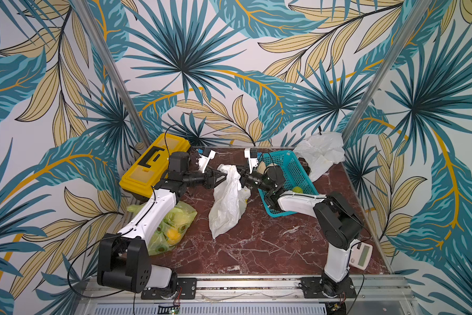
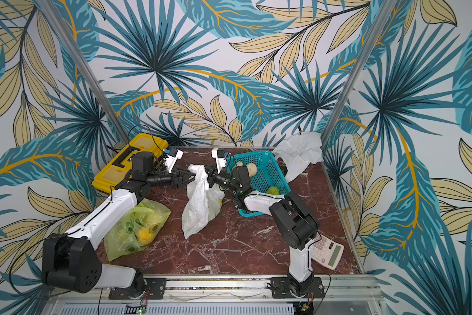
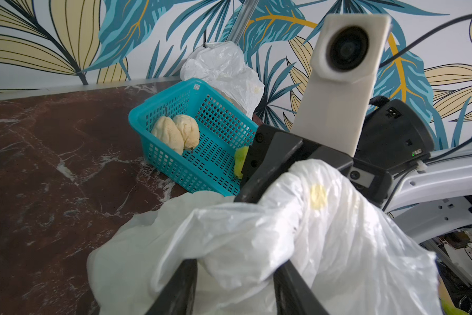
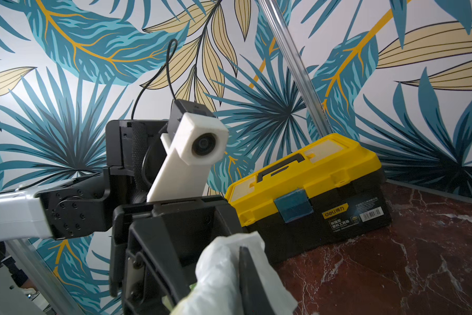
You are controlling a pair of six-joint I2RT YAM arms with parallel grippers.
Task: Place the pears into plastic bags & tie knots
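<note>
A white plastic bag (image 1: 228,202) hangs in the middle, with a yellowish-green patch (image 2: 221,200) at its right side; whatever it contains is mostly hidden. My right gripper (image 1: 241,176) is shut on its gathered upper part, white film (image 4: 222,267) bunched against a black finger (image 4: 252,286). From the left, my left gripper (image 1: 220,178) reaches the bag's top. In the left wrist view its fingers (image 3: 179,289) stand apart, with a fold of the bag (image 3: 236,252) in front of and between them. Inside the teal basket (image 1: 277,212) lie a green fruit (image 1: 297,189) and pale fruits (image 3: 167,134).
A yellow toolbox (image 1: 152,162) stands at the back left. Below the left arm lies a greenish bag of produce (image 1: 180,218). Another white bag (image 1: 322,149) is behind the basket; a calculator (image 2: 327,252) sits front right. The front middle is clear.
</note>
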